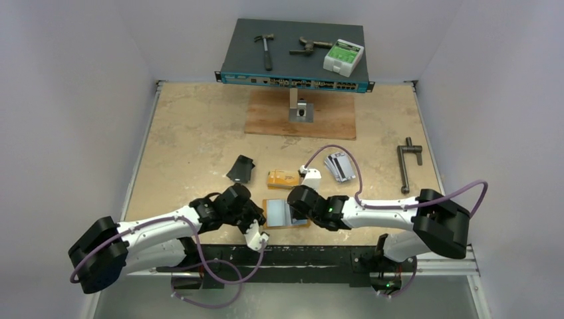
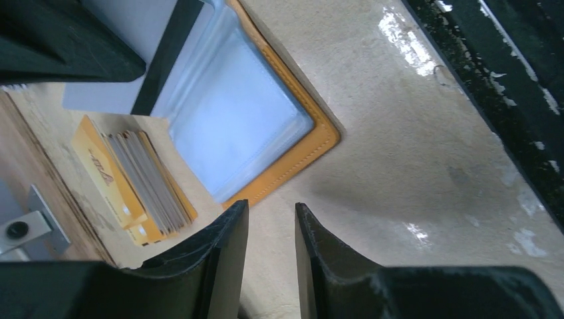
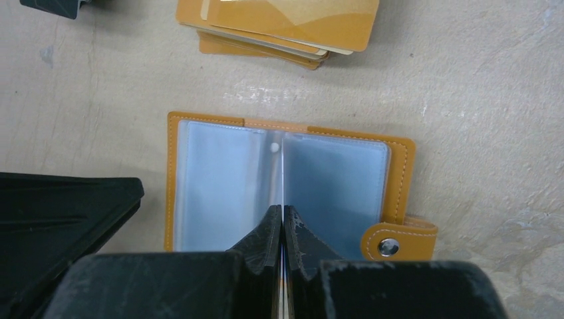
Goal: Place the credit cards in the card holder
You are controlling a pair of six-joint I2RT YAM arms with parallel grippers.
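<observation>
The tan card holder [image 1: 278, 214] lies open near the table's front edge, clear sleeves facing up. My right gripper is shut on a thin pale card [image 2: 110, 96] with a black strip. That card stands nearly edge-on, its lower edge against the holder's middle; how deep it sits in a sleeve is unclear. Beside the holder's left end, my left gripper is part open, with nothing between its fingers. A gold stack of cards [image 1: 283, 179] rests just behind the holder, and a fan of pale cards [image 1: 340, 166] lies further right.
A dark flat stack [image 1: 241, 169] lies at back left of the holder. Behind are a wooden board [image 1: 266, 119] with a metal bracket and a raised device [image 1: 292, 53] carrying tools. A metal handle [image 1: 404, 166] lies far right. The table's left side is bare.
</observation>
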